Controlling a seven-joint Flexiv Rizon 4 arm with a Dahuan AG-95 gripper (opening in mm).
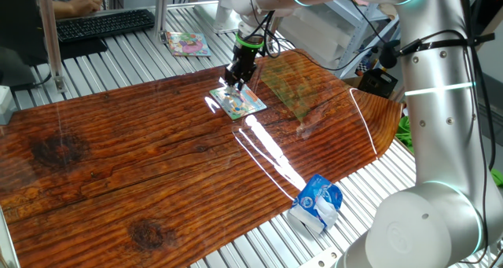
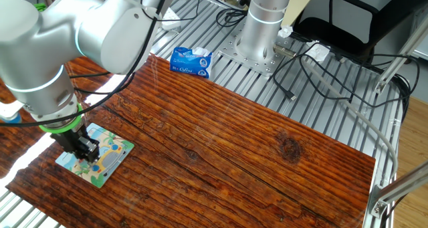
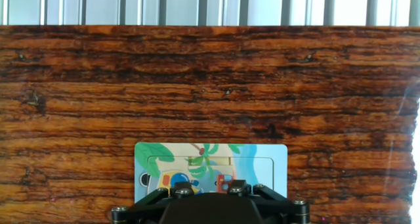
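A flat, colourful picture board point(image 1: 238, 102) lies on the brown wooden tabletop near its far edge. Palm trees, sand and blue water are printed on it, and in the wrist view the upper part of the board point(image 3: 262, 178) shows raised or inset shapes. My black gripper point(image 1: 235, 82) points down over the board, close to its surface. From the other side, the gripper point(image 2: 91, 152) covers part of the board's left half. How its fingers stand, and whether anything is between them, is too small and dark to make out. The gripper body hides the board's lower part in the wrist view.
A blue tissue pack point(image 1: 317, 203) rests at the tabletop's near edge, by the arm's base. Another colourful board point(image 1: 188, 44) lies on the ribbed metal surface beyond, near a keyboard point(image 1: 106, 26) and a person's hand point(image 1: 85, 1). Most of the wooden top point(image 2: 221, 161) is clear.
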